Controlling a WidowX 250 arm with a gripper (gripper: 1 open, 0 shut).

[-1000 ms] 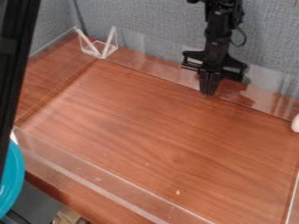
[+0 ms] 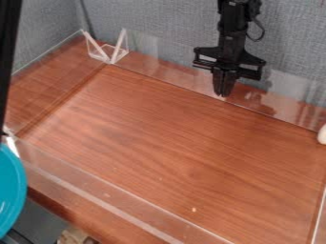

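Note:
My black gripper (image 2: 222, 86) hangs at the back of the wooden table (image 2: 166, 162), right of centre, close to the clear rim along the back wall. It points downward with its fingers together, and nothing shows between them.
A clear plastic stand (image 2: 105, 50) is in the back left corner. A blue round object (image 2: 8, 186) is cut off at the left edge, and a white object (image 2: 321, 134) at the right. Clear plastic rims border the table. The middle of the surface is clear.
My gripper has moved slightly up and to the left over the last second. Nothing else has visibly moved on the table.

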